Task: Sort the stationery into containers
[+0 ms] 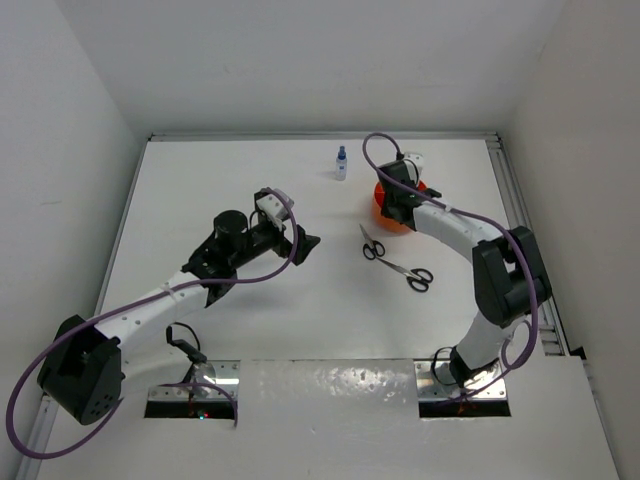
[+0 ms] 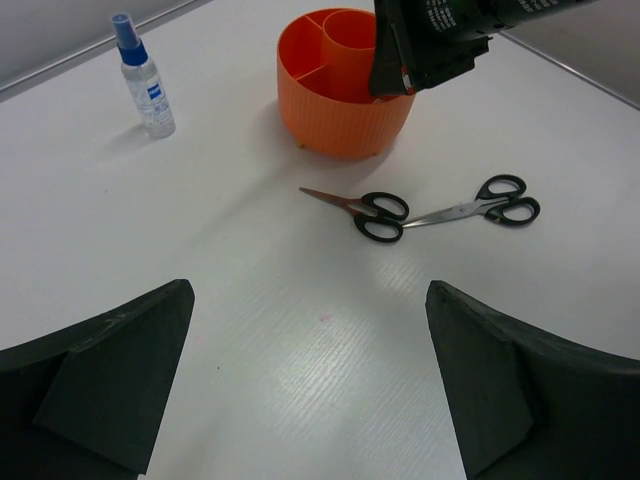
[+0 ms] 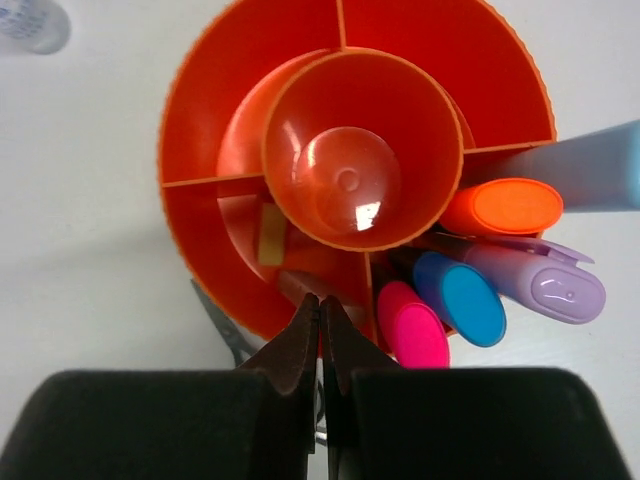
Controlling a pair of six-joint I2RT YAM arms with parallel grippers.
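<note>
An orange compartment organizer [image 2: 340, 130] holds pens at one side: pink [image 3: 415, 330], blue [image 3: 460, 300], orange [image 3: 505, 205] and purple [image 3: 560, 290]; an eraser-like tan piece [image 3: 271, 235] lies in another compartment. My right gripper is over the organizer, shut, nothing visible between its fingertips. Two pairs of scissors, the smaller [image 2: 380, 228] and the larger [image 2: 510, 215], lie on the table before the organizer. A spray bottle [image 2: 150, 95] stands apart to its left. My left gripper hangs open over the table, left of the scissors.
The white table [image 1: 170, 220] is bare on the left and in the front middle. Walls and metal edge rails bound it at back and sides.
</note>
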